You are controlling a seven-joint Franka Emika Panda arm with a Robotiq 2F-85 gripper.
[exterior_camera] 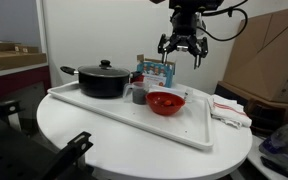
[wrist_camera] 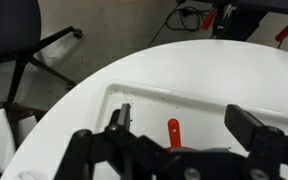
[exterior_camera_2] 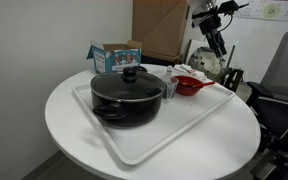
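Note:
A red bowl (exterior_camera: 165, 105) rests on the white tray (exterior_camera: 190, 128), with a red handle (wrist_camera: 174, 132) reaching out from it in the wrist view. My gripper (exterior_camera: 182, 58) hangs in the air above the bowl, open, and nothing is held between its fingers. Seen from the wrist, the handle appears in the gap between the two black fingers, and the gripper body hides most of the bowl. A black pot (exterior_camera_2: 127, 98) with a glass lid stands at the other end of the tray. Beside the bowl stands a grey cup (exterior_camera: 139, 95).
A blue picture box (exterior_camera: 156, 72) stands behind the tray. To the right lies a striped white cloth (exterior_camera: 231, 110), with a large cardboard box (exterior_camera: 269, 55) beyond it. The front of the round white table (exterior_camera: 134, 150) is clear.

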